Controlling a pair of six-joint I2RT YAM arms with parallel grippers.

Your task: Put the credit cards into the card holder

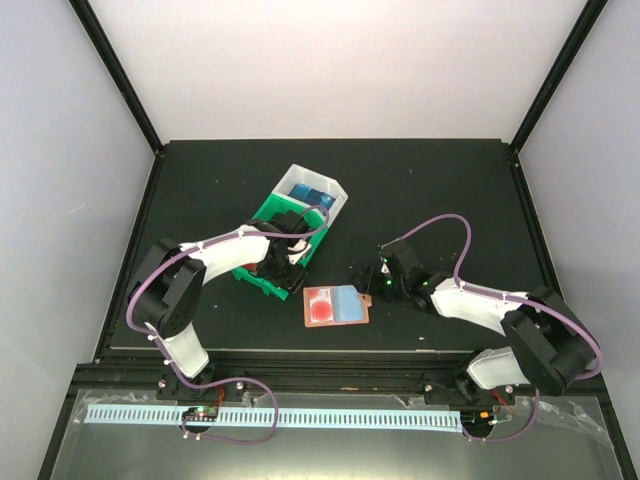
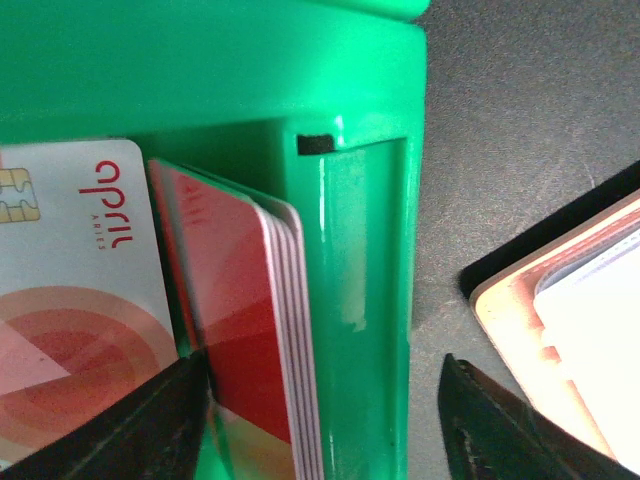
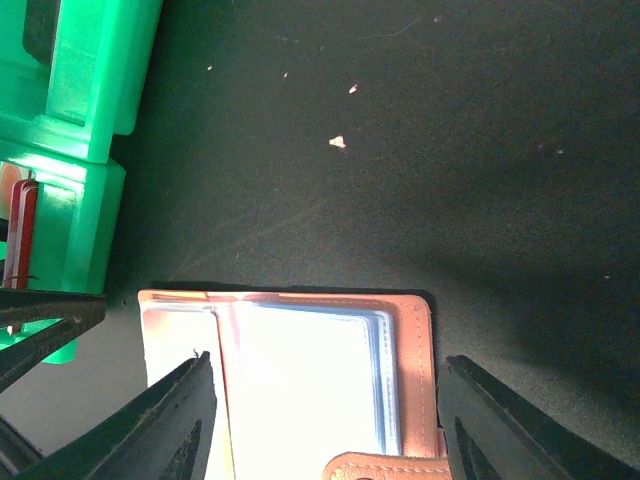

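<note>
The brown card holder [image 1: 337, 322] lies unfolded on the black table, a white card with a red circle [image 1: 321, 306] in its left pocket and a pale blue pocket on its right. Inside the green box [image 2: 330, 30], several red cards [image 2: 240, 300] lean together against the end wall, beside a flat white-and-red card [image 2: 70, 240]. My left gripper is over this end of the box, its fingers apart, one by the leaning cards and the other outside the wall. The right gripper stands open over the holder's edge, empty.
Behind the green box, a white box [image 1: 335, 190] holds blue cards [image 1: 312, 197]. The table's right and far areas are bare. Left fingers [image 3: 50, 335] reach near the holder's left side in the right wrist view.
</note>
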